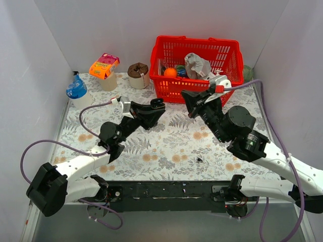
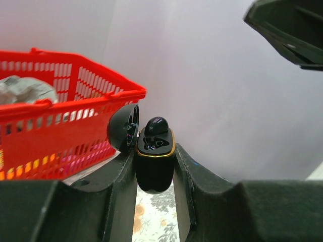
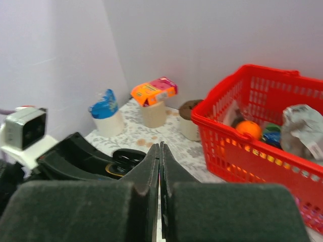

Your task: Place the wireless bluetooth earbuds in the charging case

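The black charging case (image 2: 154, 169) has its rounded lid (image 2: 124, 127) raised, and my left gripper (image 1: 156, 109) is shut on it above the table. A glossy black earbud (image 2: 156, 126) shows at the case's open top; how deep it sits cannot be told. In the top view, a small dark piece that looks like an earbud (image 1: 199, 160) lies on the tablecloth, right of centre near the front. My right gripper (image 1: 191, 116) is shut to the right of the case, apart from it. Its fingertips (image 3: 156, 151) meet with nothing visible between them.
A red basket (image 1: 197, 88) holding several items stands at the back. Left of it are a brown-topped container (image 1: 138, 80), an orange-pink packet (image 1: 104, 65) on a pale holder, and a blue-topped container (image 1: 76, 89). The cloth's middle and front are largely clear.
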